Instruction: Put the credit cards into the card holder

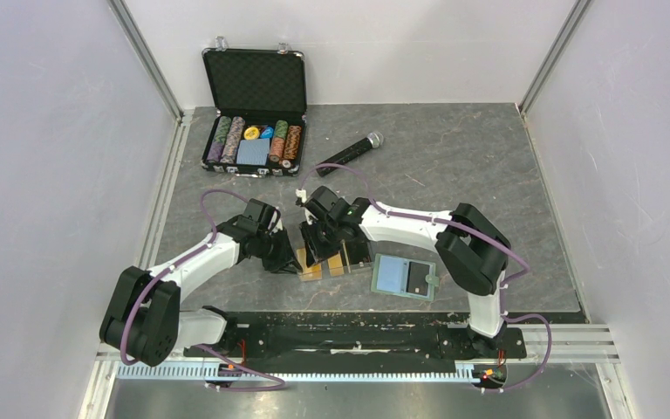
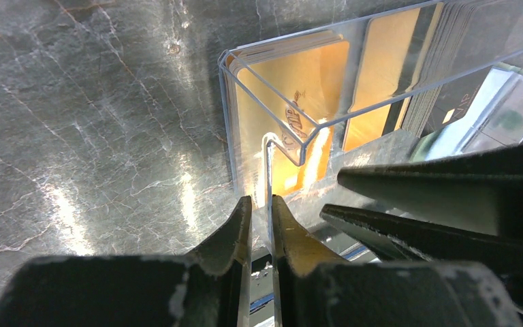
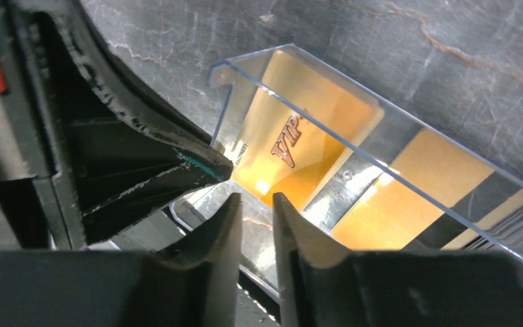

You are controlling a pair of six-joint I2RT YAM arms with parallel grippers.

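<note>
The clear card holder (image 2: 361,107) lies on the table in front of the arms. A gold VIP card (image 3: 299,133) lies flat in its left end, with a gold card (image 3: 408,197) and dark cards further right. At that left end, my left gripper is slightly open, with the holder's clear end wall between its fingertips and a narrow gap on one side. My right gripper stands partly open above the VIP card, with nothing between its fingers. From the top, the arms hide part of the holder.
A clear case (image 1: 392,274) with a blue and a black section sits right of the holder. Behind are a microphone (image 1: 345,156) and an open chip case (image 1: 254,150). The right part of the table is free.
</note>
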